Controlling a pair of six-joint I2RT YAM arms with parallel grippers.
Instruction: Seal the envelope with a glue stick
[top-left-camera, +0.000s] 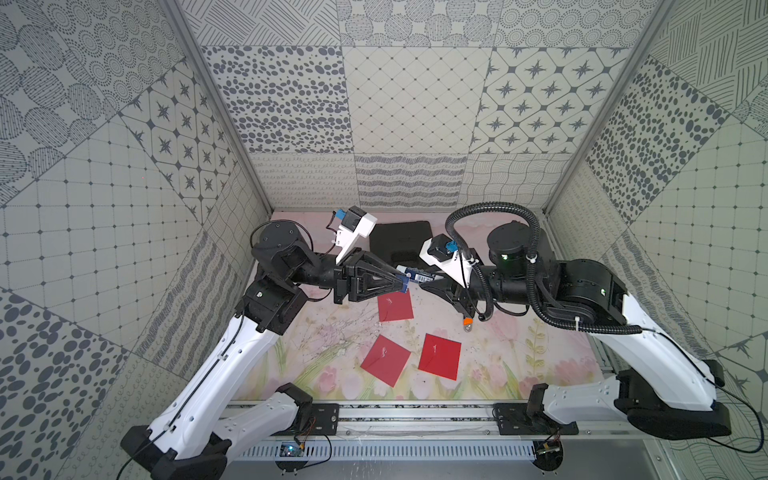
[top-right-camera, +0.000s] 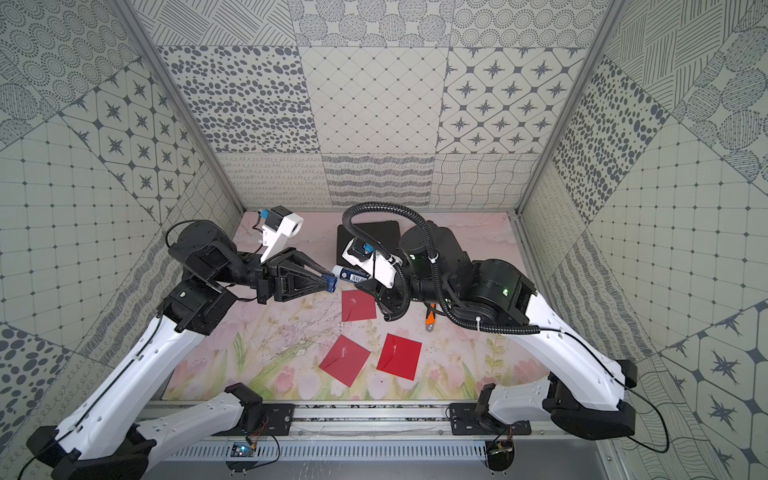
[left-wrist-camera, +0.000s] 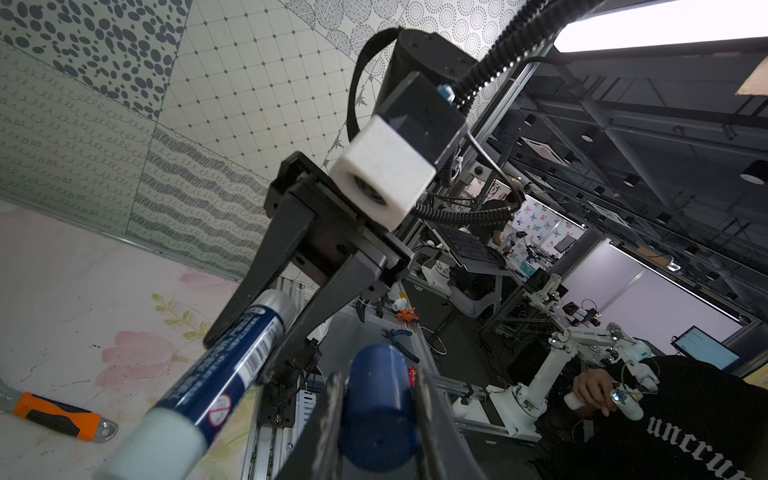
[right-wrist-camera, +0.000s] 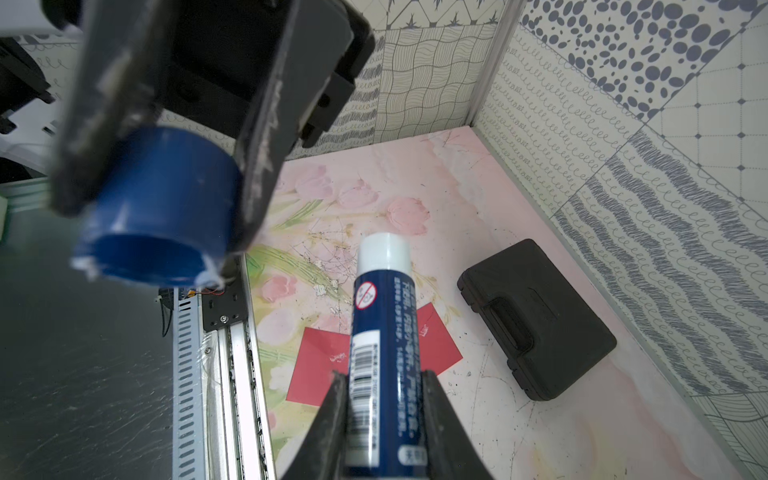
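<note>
My left gripper (top-left-camera: 400, 283) holds the glue stick's blue cap (left-wrist-camera: 376, 408) between its fingers, in mid-air. In the right wrist view the cap's hollow end faces out, with whitish bits at its rim. My right gripper is shut on the glue stick (right-wrist-camera: 382, 320), whose white tip is uncovered and apart from the cap. Red envelopes (top-left-camera: 439, 356) (top-left-camera: 385, 360) (top-right-camera: 358, 305) lie flat on the table beneath the grippers.
A closed black case (right-wrist-camera: 536, 312) lies at the back of the flowered table (top-left-camera: 304, 352). An orange-handled tool lies on the right side. Patterned walls enclose the table.
</note>
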